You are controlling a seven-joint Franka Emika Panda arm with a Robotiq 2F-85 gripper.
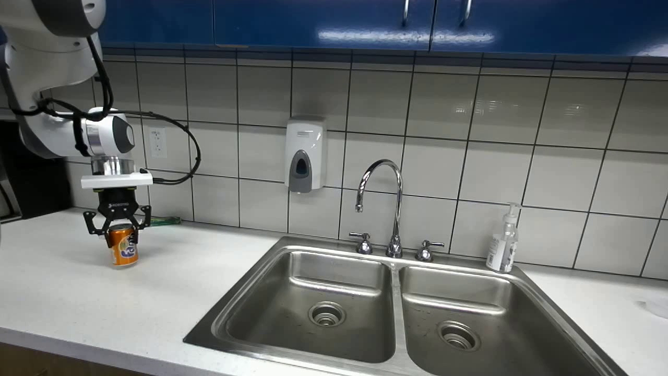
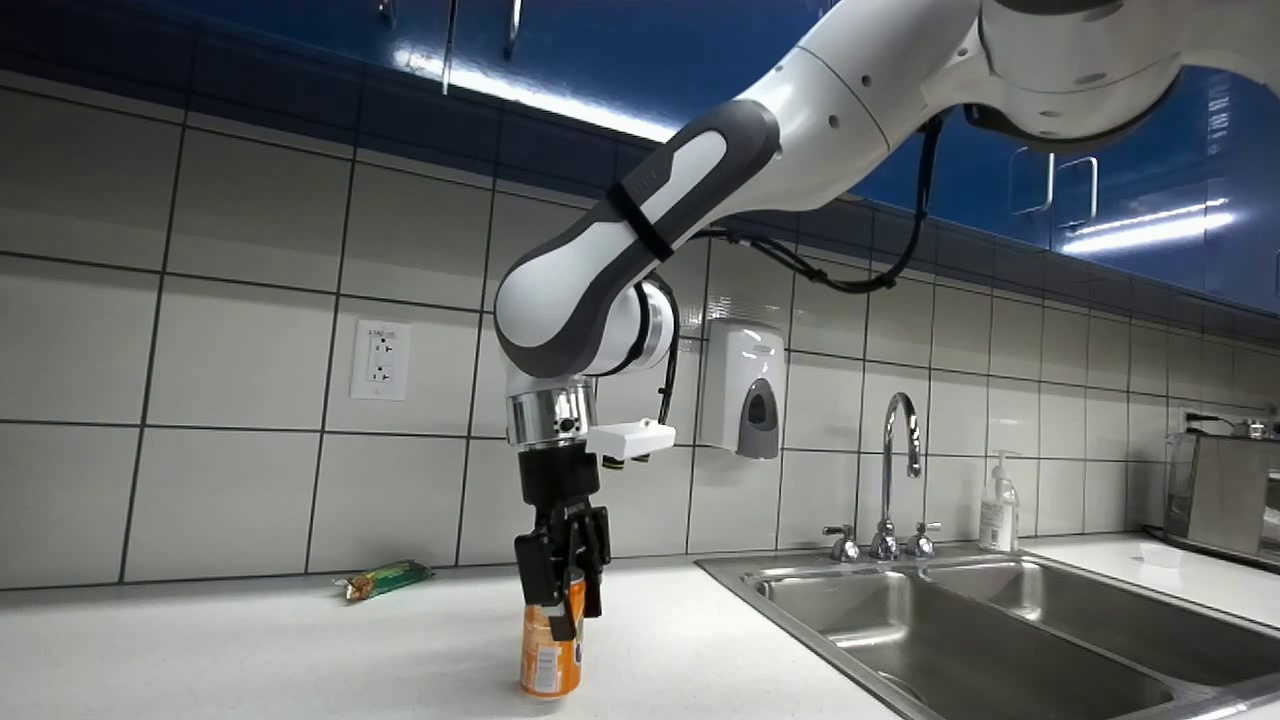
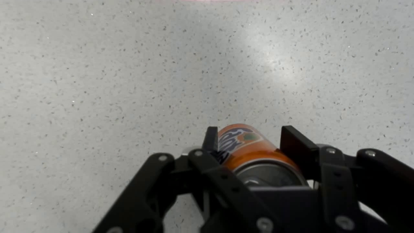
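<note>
An orange soda can [image 1: 124, 249] is pinched near its top by my gripper [image 1: 122, 241], which points straight down over the left part of the counter. In exterior view 2 the can [image 2: 548, 659] stays close to upright, its lower half below the black fingers [image 2: 561, 610]. From the wrist view, the can's orange side and grey top [image 3: 267, 172] show between the two fingers of my gripper, one on either side. Whether a thin gap parts the can's base from the counter is hard to tell.
A green wrapper [image 2: 386, 580] lies by the tiled wall. To the right is a steel double sink [image 1: 398, 313] with a tall faucet [image 1: 394, 207]. A pump bottle [image 1: 502, 244] stands behind the sink; a soap dispenser [image 1: 305, 154] hangs on the wall. The left counter [image 1: 181, 269] is mostly bare.
</note>
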